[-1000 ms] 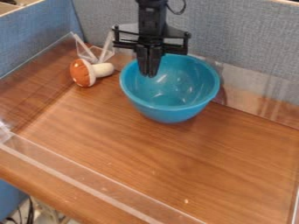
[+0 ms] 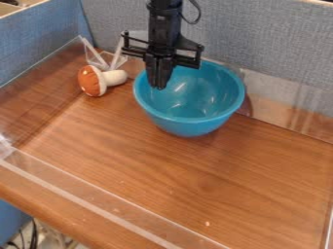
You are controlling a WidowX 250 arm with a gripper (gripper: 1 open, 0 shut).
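Observation:
My black gripper (image 2: 160,76) hangs at the top centre, its fingers shut and lowered over the left rear part of a teal bowl (image 2: 196,109), near or just inside its rim. Nothing shows between the fingers, though their tips are small and hard to make out. The bowl stands upright on the wooden surface (image 2: 169,190).
An orange and white object (image 2: 97,80) with pale strips behind it lies left of the bowl. Grey padded walls (image 2: 260,39) border the back and left. The front and right of the wooden surface are clear.
The gripper has shifted slightly left over the last second. The bowl looks the same.

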